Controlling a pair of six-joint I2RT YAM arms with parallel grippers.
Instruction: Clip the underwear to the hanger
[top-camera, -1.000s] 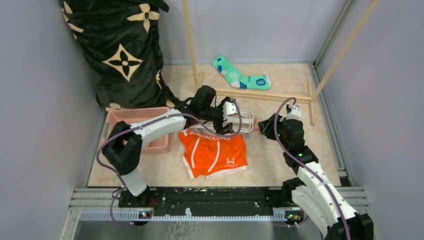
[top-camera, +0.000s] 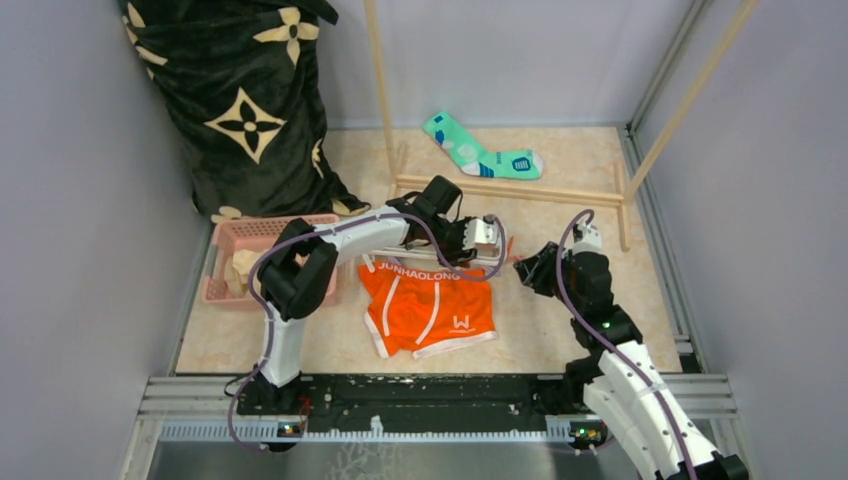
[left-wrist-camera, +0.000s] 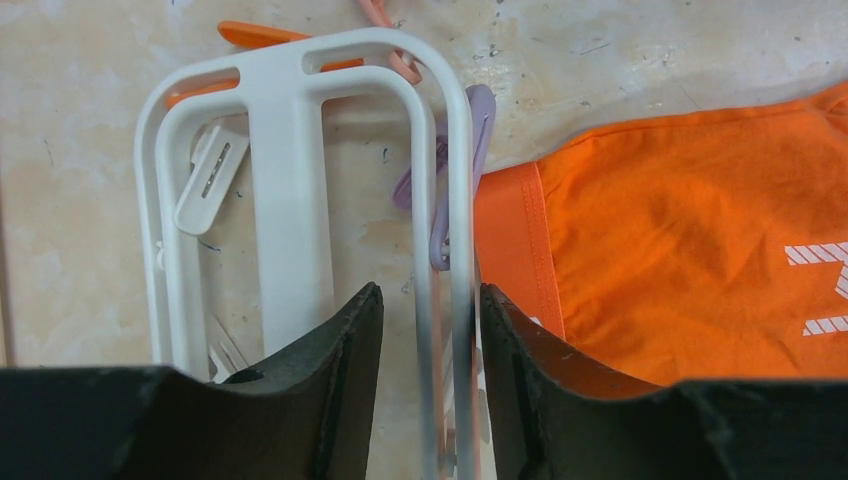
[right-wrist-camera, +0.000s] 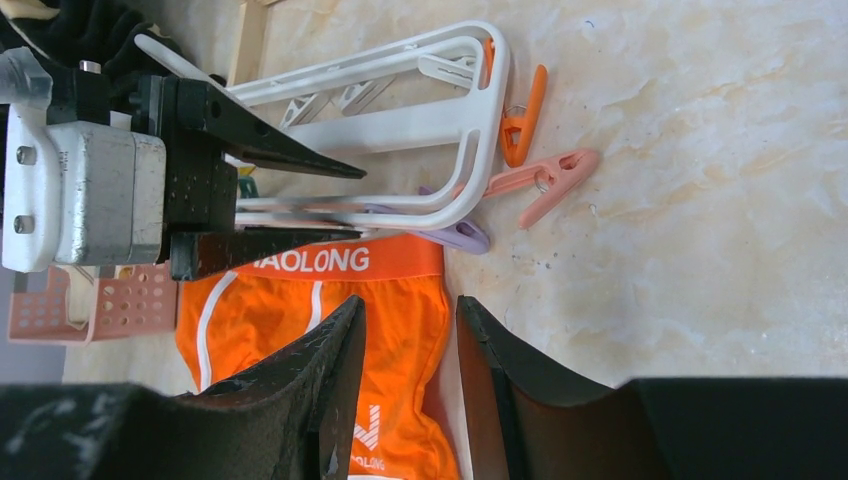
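Observation:
Orange underwear (top-camera: 430, 310) with a white-lettered waistband lies flat on the table, its waistband along the white hanger (right-wrist-camera: 390, 135). In the left wrist view the hanger's near rail (left-wrist-camera: 460, 270) runs between the parted fingers of my left gripper, which is open around it. A purple clip (left-wrist-camera: 480, 130) hangs on that rail by the waistband's corner. Pink (right-wrist-camera: 560, 178) and orange (right-wrist-camera: 522, 120) clips stick out from the hanger's end. My right gripper stands open to the right of the underwear, nothing between its fingers.
A pink basket (top-camera: 220, 240) stands at the left, below a dark patterned cloth (top-camera: 250, 120). A wooden frame bar (top-camera: 520, 190) crosses behind the hanger, with a green sock (top-camera: 480, 155) beyond it. The table at the right is clear.
My left gripper has moved right along the hanger and slightly toward the near side. The right arm has shifted only a little. The underwear lies as before.

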